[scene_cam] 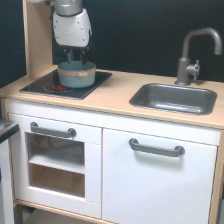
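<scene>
A blue-grey pot [77, 77] sits over the black cooktop [45, 86] at the back left of the play kitchen, with red showing on the cooktop beside it. The white robot gripper [70, 52] hangs directly above the pot, its fingers at or just inside the pot's upper part. Whether it is open or shut, or holds the pot, I cannot tell.
To the right are a steel sink [172, 97] and a grey faucet [187, 56]. The wooden counter [125, 92] is clear between cooktop and sink. Below are white cabinet doors with grey handles; a panel stands at the left edge.
</scene>
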